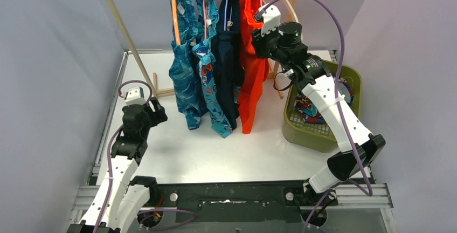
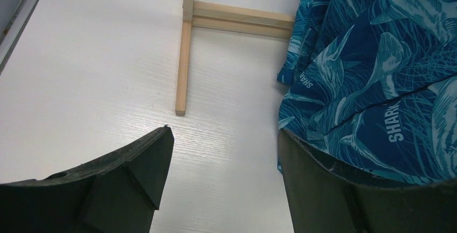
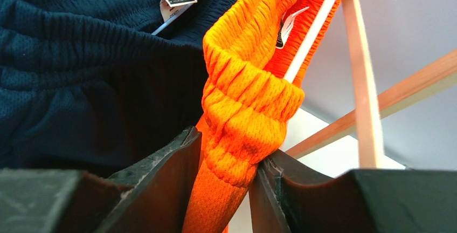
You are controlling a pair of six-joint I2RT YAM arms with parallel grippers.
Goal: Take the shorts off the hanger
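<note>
Orange shorts (image 1: 253, 93) hang on a pale hanger (image 3: 318, 25) at the right end of the rail. My right gripper is at their gathered waistband, its fingers part open around the orange fabric; whether they grip it is unclear. Navy shorts (image 1: 226, 66) hang beside them, then two pairs of blue patterned shorts (image 1: 186, 82), also seen close up in the left wrist view. My left gripper stands open at the left, empty, short of the shark-print shorts (image 2: 377, 82).
A green basket (image 1: 307, 141) with patterned clothes sits at the right under my right arm. The wooden rack (image 1: 124, 28) has feet on the white board (image 1: 210, 163); the board's front middle is clear.
</note>
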